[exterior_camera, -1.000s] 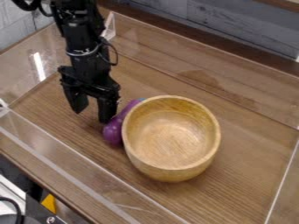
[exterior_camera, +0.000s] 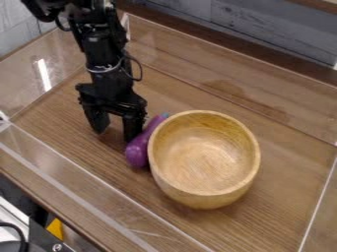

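Observation:
My black gripper hangs low over the wooden table at the centre-left, fingers pointing down and standing open. A purple object, like an eggplant, lies just to its lower right, against a yellow-tan bowl, which partly hides it. Whether the right finger touches the purple object I cannot tell.
Bare wood stretches to the back and right of the bowl. A raised wall runs along the back. The table's front-left edge has cables and dark clutter below it.
The gripper has shifted slightly over the last second, staying beside the purple object. The bowl appears a little further right than a second ago.

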